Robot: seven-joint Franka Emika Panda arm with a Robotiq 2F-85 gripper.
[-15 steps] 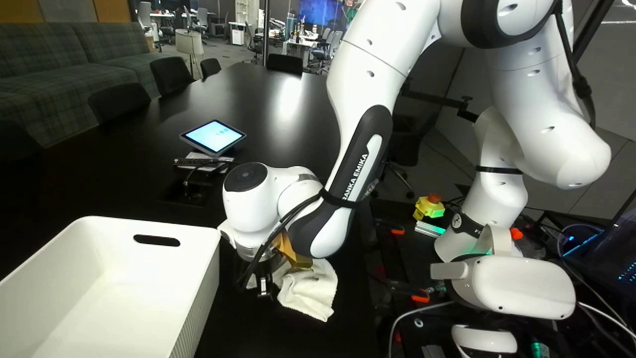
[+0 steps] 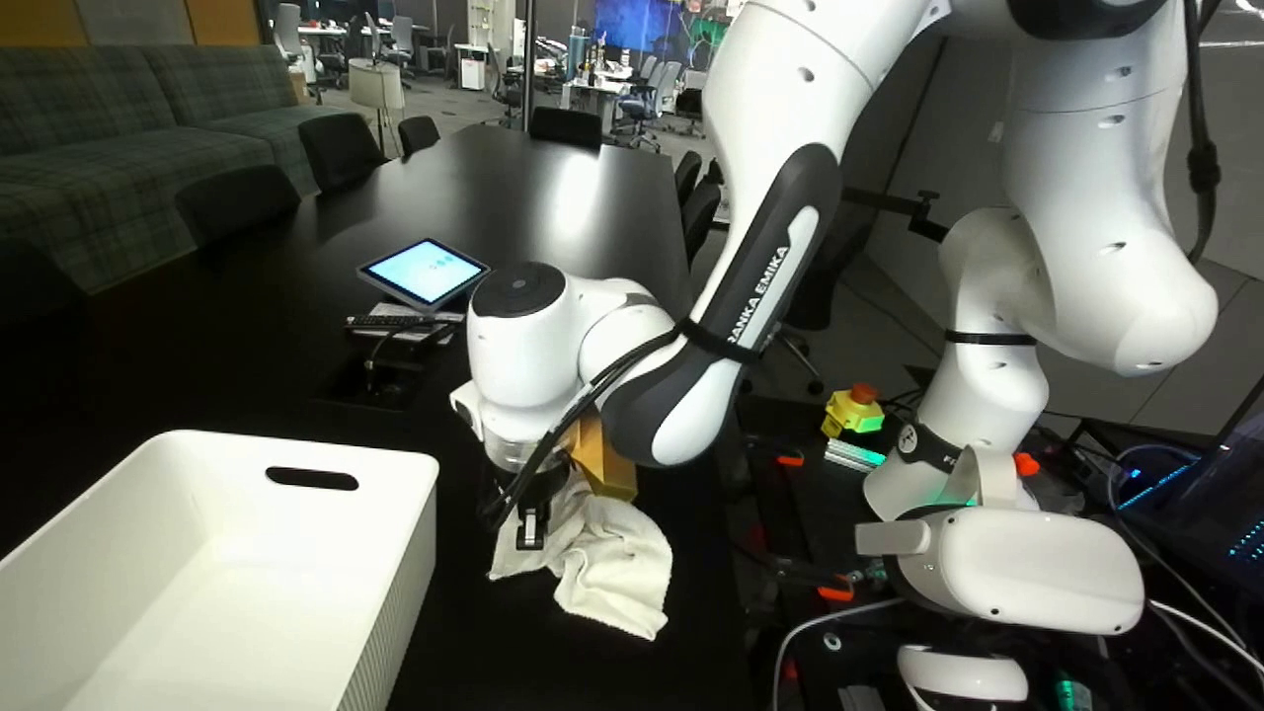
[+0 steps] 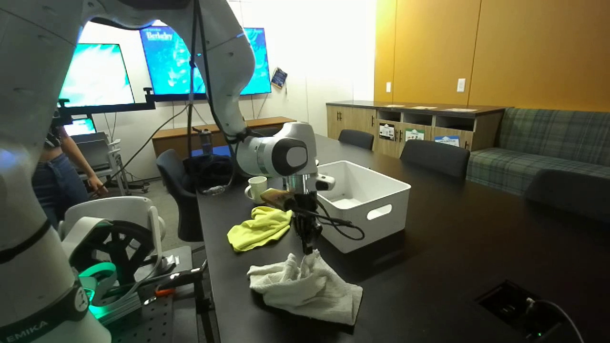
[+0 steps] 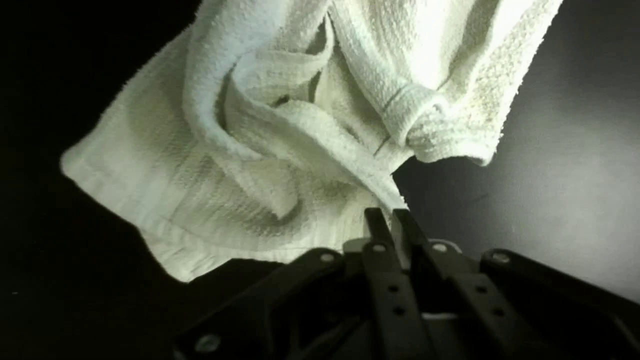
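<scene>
A crumpled white towel (image 2: pixel 616 565) lies on the black table between the bin and the table's edge. In the wrist view, a folded edge of the towel (image 4: pixel 240 198) runs up between the two fingertips of my gripper, which is shut on it. From the second exterior view, my gripper (image 3: pixel 307 248) points down over the towel (image 3: pixel 311 291), with a peak of cloth drawn up to its tips. Most of the towel still rests on the tabletop.
A white bin (image 2: pixel 405 557), open at the top, stands beside the towel. A yellow-green cloth (image 3: pixel 260 227) and a white mug (image 3: pixel 257 187) are near the table's edge. Farther along the table sit a tablet (image 2: pixel 424 272) and a remote (image 2: pixel 391 321).
My gripper has risen and moved slightly right in the first exterior view. More of the towel shows beneath it, with its near part pulled up toward the fingers.
</scene>
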